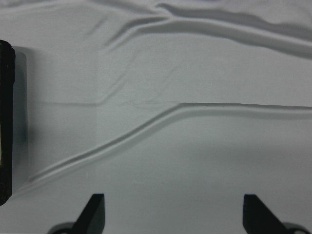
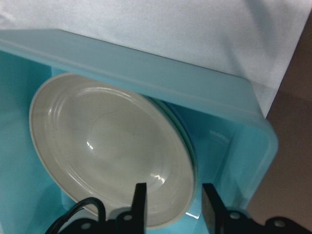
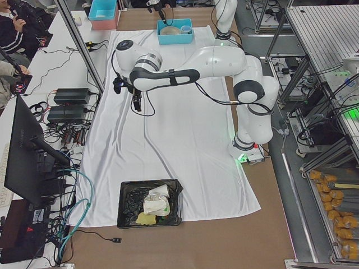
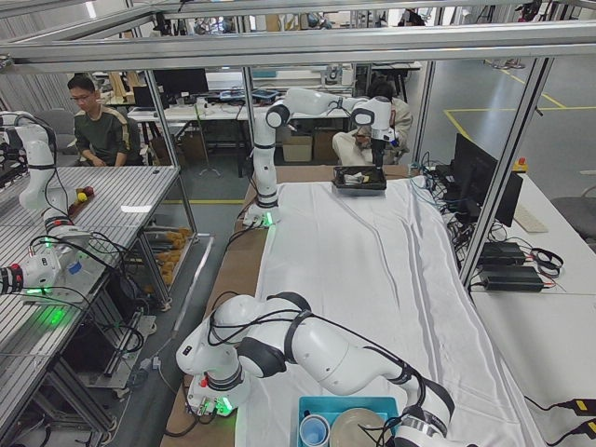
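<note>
My left gripper stands open over the bare white cloth (image 3: 168,129), with a black edge at the left of its view; in the camera left view it hangs above the cloth, back from the black lined bin (image 3: 129,202), which holds white crumpled items and a yellow one (image 3: 147,218). My right gripper is open over a light blue bin (image 2: 73,46), its fingertips above a cream plate (image 2: 97,141) stacked on green and blue ones. A cup (image 4: 314,430) sits in the blue bin too.
A monitor (image 3: 25,157), cables and black boxes (image 3: 67,96) line the left side. A metal table (image 3: 320,39) and frames stand to the right. The middle of the cloth is clear.
</note>
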